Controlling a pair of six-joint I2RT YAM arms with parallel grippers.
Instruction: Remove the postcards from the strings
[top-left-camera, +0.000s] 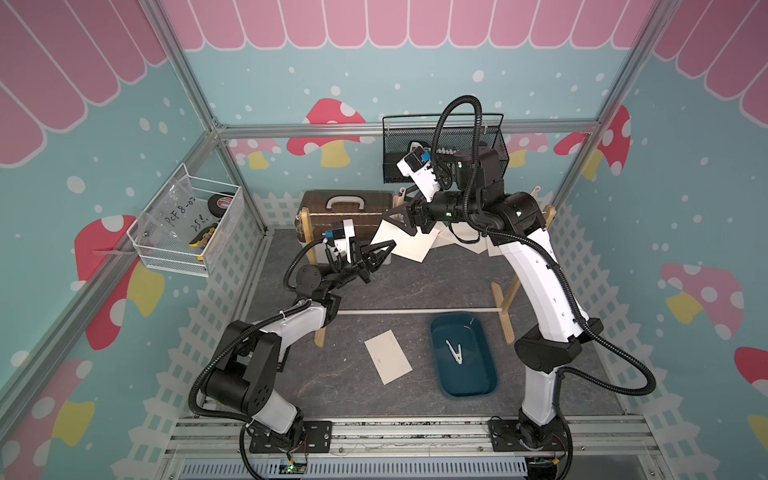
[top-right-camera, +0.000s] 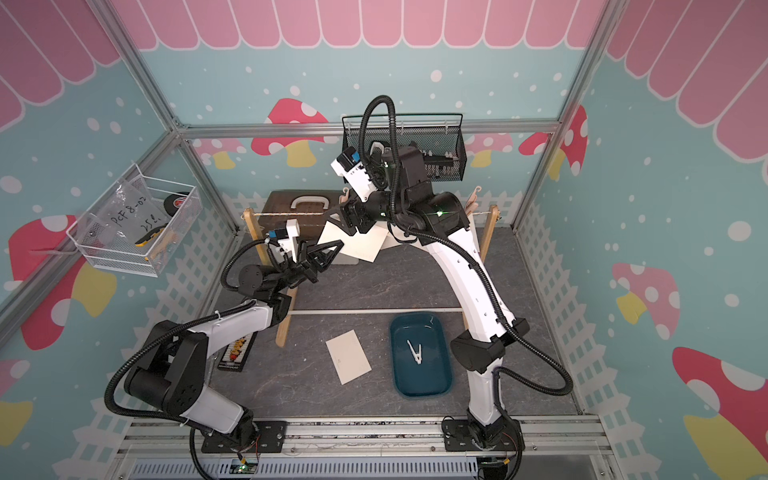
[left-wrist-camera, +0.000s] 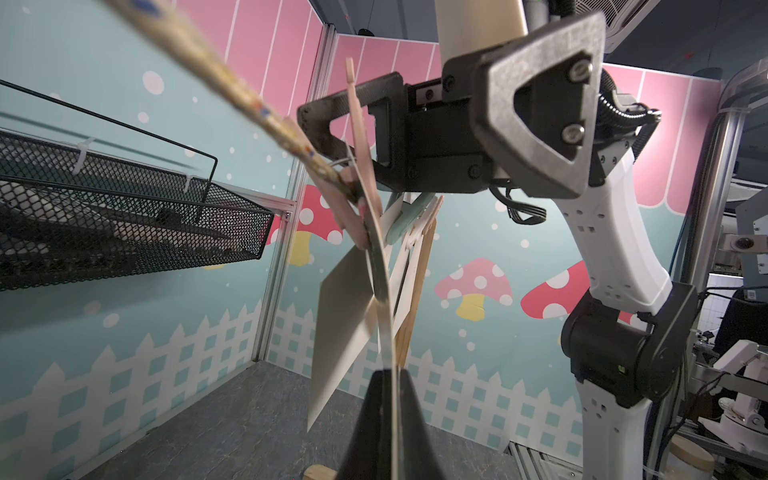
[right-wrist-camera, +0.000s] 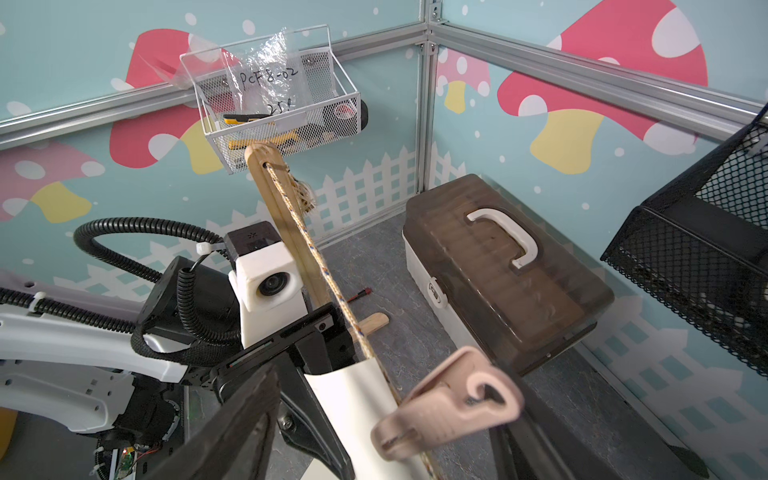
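A white postcard (top-left-camera: 416, 242) hangs from the string (right-wrist-camera: 336, 292), held by a pinkish clothespin (right-wrist-camera: 448, 404). My left gripper (top-left-camera: 390, 244) is shut on this card's edge from the left; in the left wrist view the card (left-wrist-camera: 382, 304) shows edge-on, running down between the fingertips. Up at the string, my right gripper (top-left-camera: 397, 221) is open, its fingers on either side of the clothespin and apart from it in the right wrist view. Farther right more postcards (top-left-camera: 460, 238) hang, partly hidden by the right arm. One postcard (top-left-camera: 388, 357) lies flat on the table.
A blue tray (top-left-camera: 438, 376) with a white clothespin (top-left-camera: 455, 352) stands at the front. Behind the string sit a brown-lidded toolbox (right-wrist-camera: 512, 280) and a black mesh basket (top-left-camera: 392, 144). A wooden post (right-wrist-camera: 292, 216) bears the string's left end.
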